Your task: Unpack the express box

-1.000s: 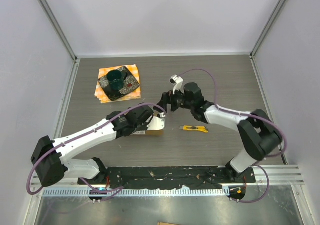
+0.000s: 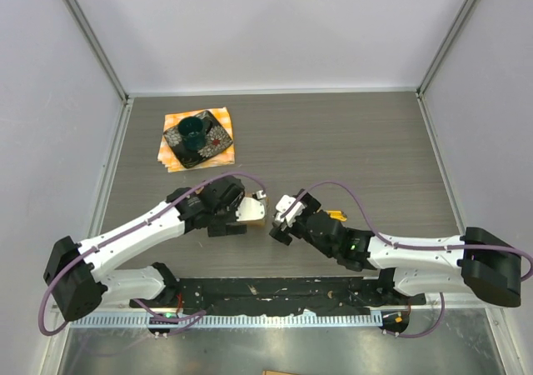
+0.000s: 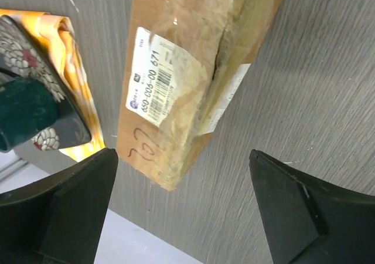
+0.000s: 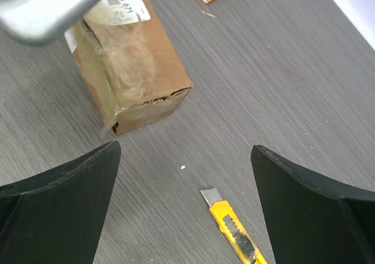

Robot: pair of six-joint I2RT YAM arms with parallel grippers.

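Note:
A taped brown cardboard box (image 3: 171,70) with a white barcode label lies on the table under my left gripper. That gripper is open, and the box's near end shows between its fingertips, with bare table beside it. From above, the arm hides most of the box, with one end (image 2: 253,210) peeking out. My right gripper is open too, with nothing between its fingers. In the right wrist view the box's taped end (image 4: 146,105) sits ahead of it. A yellow box cutter (image 4: 234,229) with its blade out lies below; from above the arm covers most of it.
An orange checked cloth (image 2: 218,117) with a dark patterned tray (image 2: 221,142) and a dark green cup (image 2: 192,132) sits at the back left. The back right of the table (image 2: 350,133) is clear.
My right arm has swung from behind the box toward the front of the table and now stands over the cutter. The left gripper has shifted slightly to the front left. The box has barely moved.

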